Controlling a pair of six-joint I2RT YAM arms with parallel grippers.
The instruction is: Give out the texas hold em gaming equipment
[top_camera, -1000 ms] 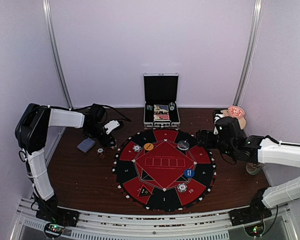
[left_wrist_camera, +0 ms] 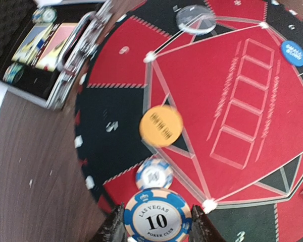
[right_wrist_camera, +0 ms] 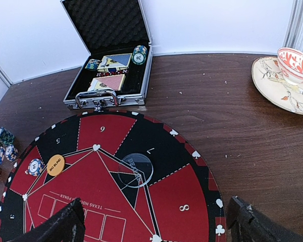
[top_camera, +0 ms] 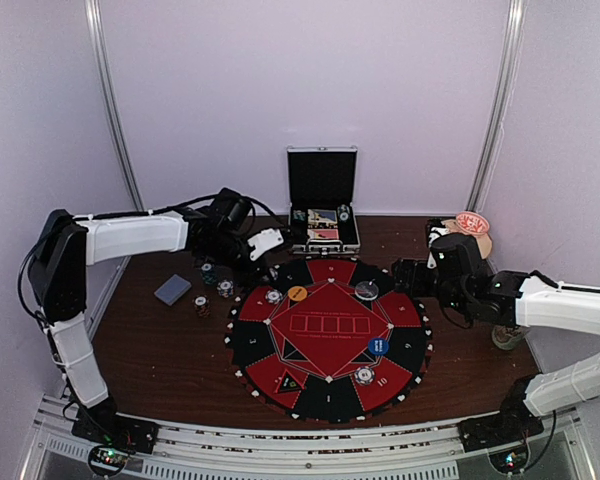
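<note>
My left gripper is shut on a blue-and-white 10 chip (left_wrist_camera: 156,222), raised near the mat's left edge. In the left wrist view, a pale blue chip stack (left_wrist_camera: 154,174) lies on the mat just beyond the held chip, beside the orange big blind disc (left_wrist_camera: 161,125). The clear dealer disc (right_wrist_camera: 135,170), blue small blind disc (top_camera: 378,346) and another chip stack (top_camera: 364,375) also rest on the round mat (top_camera: 330,400). My right gripper stands open above the mat's right side, nothing between its fingers.
An open case (top_camera: 323,237) with cards and chips stands behind the mat. Left of the mat are chip stacks, green (top_camera: 208,272), blue (top_camera: 225,288) and red (top_camera: 202,306), plus a blue card deck (top_camera: 172,289). A bowl (right_wrist_camera: 297,65) on a plate occupies the back right.
My left gripper has moved up and right from the chip stacks towards the mat, carrying the chip. The blue stack left behind now shows on the table. The right arm is still.
</note>
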